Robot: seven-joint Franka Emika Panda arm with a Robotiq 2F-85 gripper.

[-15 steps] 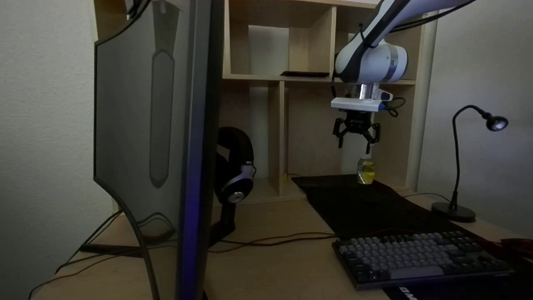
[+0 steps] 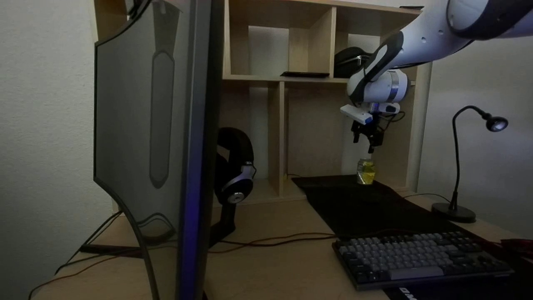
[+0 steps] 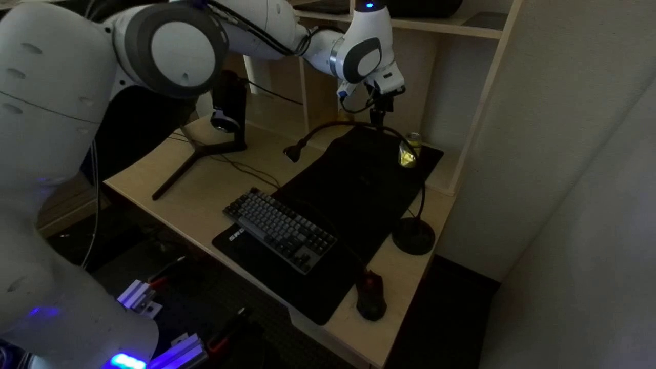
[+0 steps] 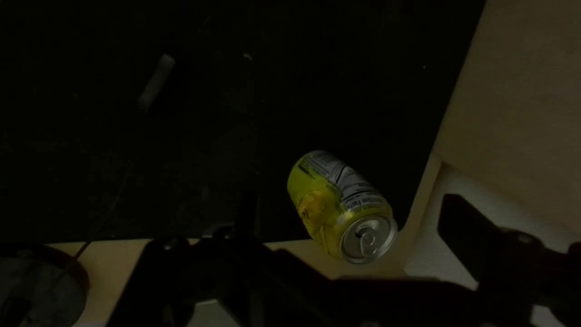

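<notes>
A yellow-green can (image 4: 335,199) with a silver top stands on the far end of the black desk mat (image 4: 190,152), near the mat's corner. In the first exterior view the can (image 2: 366,172) is upright just below my gripper (image 2: 363,146). My gripper is open, its dark fingers apart on either side of the can's image in the wrist view, with nothing held. The second exterior view has the can (image 3: 408,151) to the right of the gripper (image 3: 377,122), partly behind the lamp's neck.
Shelf walls (image 2: 315,135) close in behind the can. A black desk lamp (image 3: 413,233) arches over the mat. A keyboard (image 3: 280,227) and mouse (image 3: 370,296) lie nearer the front. A monitor (image 2: 140,125) and headphones (image 2: 235,165) stand left. The mat's middle is clear.
The gripper has turned about its vertical axis and shifted slightly right in the first exterior view; it now shows more edge-on. The arm's upper links swung right. The can has not moved.
</notes>
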